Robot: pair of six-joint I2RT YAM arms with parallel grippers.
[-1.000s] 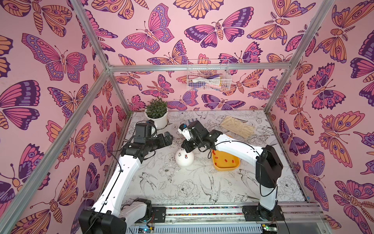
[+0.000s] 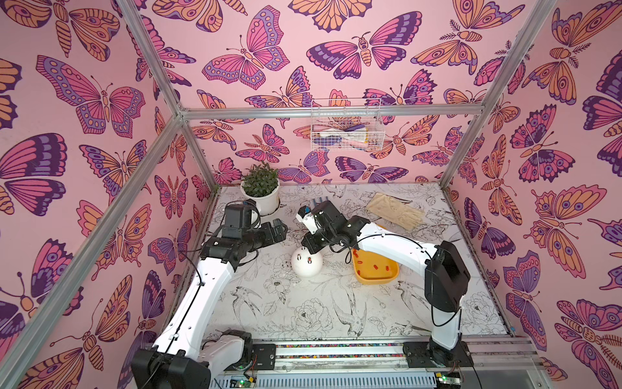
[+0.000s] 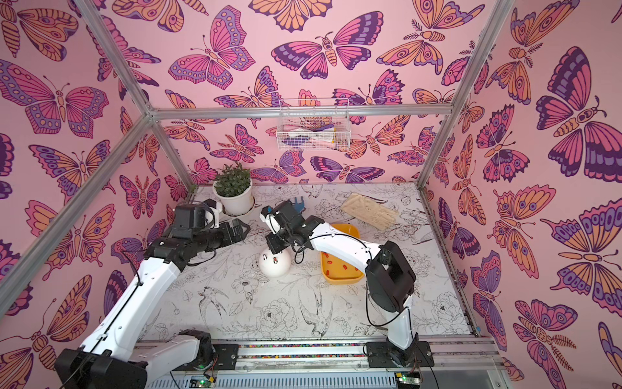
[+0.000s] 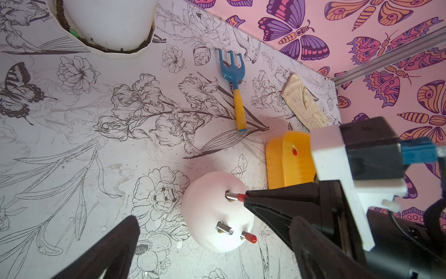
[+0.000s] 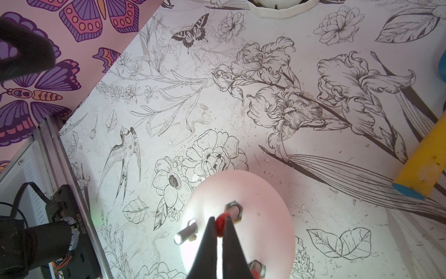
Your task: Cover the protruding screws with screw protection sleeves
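A white ball (image 4: 213, 209) with screws sticking out sits on the table. In the left wrist view one bare metal screw (image 4: 224, 228) points out, and beside it another screw wears a red sleeve (image 4: 250, 237). My right gripper is over the ball, its narrow fingers close together around a red sleeve (image 5: 220, 223) at a third screw's end; whether they press on it cannot be made out. That screw's metal base shows behind the sleeve. My left gripper (image 2: 283, 231) hovers up and left of the ball, fingers (image 4: 104, 251) wide apart with nothing between them.
A yellow tray (image 2: 375, 279) with several loose red sleeves stands right of the ball, under the right arm. Behind are a potted plant (image 2: 261, 188), a blue-and-yellow hand fork (image 4: 236, 88) and beige gloves (image 2: 395, 210). The front table area is clear.
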